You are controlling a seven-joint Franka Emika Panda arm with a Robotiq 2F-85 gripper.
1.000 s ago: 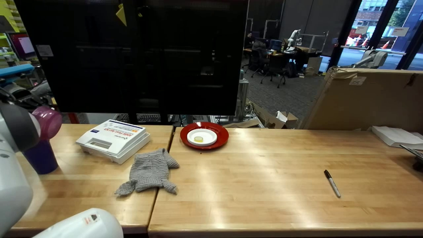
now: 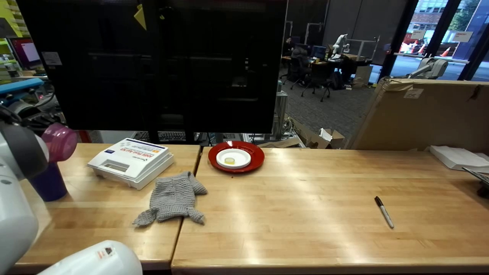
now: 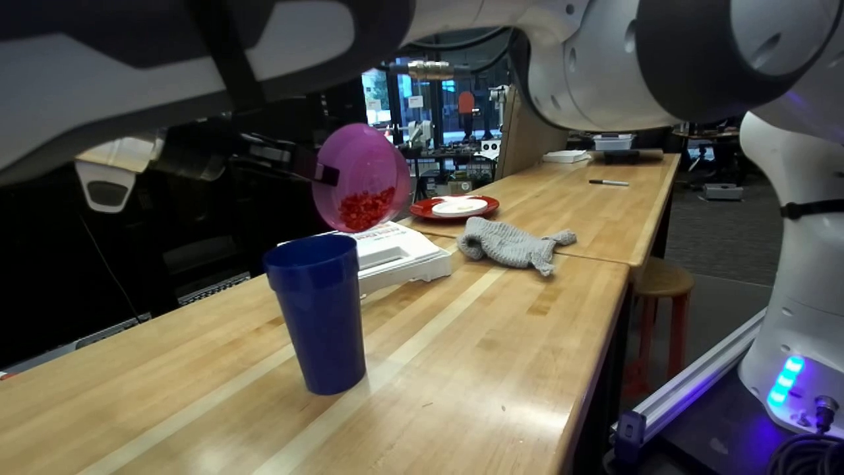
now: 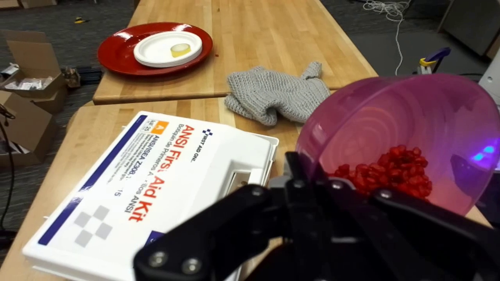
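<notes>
My gripper is shut on the rim of a translucent pink bowl (image 4: 459,121). The bowl is tipped on its side, and small red pieces (image 4: 398,171) lie gathered at its lower wall. In exterior view 2 the pink bowl (image 3: 348,158) hangs above and slightly right of the mouth of a tall blue cup (image 3: 320,324), apart from it. The cup stands upright on the table; its inside cannot be seen well. From exterior view 1, the pink bowl (image 2: 59,141) partly covers the cup (image 2: 51,183) at the far left.
A white first aid kit (image 4: 173,173) lies beside the cup, with a crumpled grey knit cloth (image 2: 173,199) close by. Farther along are a red plate (image 2: 256,160) bearing a small white plate (image 2: 245,158), and a marker (image 2: 385,213). The right table is mostly bare.
The pink bowl has shifted slightly right in exterior view 1, and its tilt differs a little. The blue cup, kit, cloth and plates stay where they were.
</notes>
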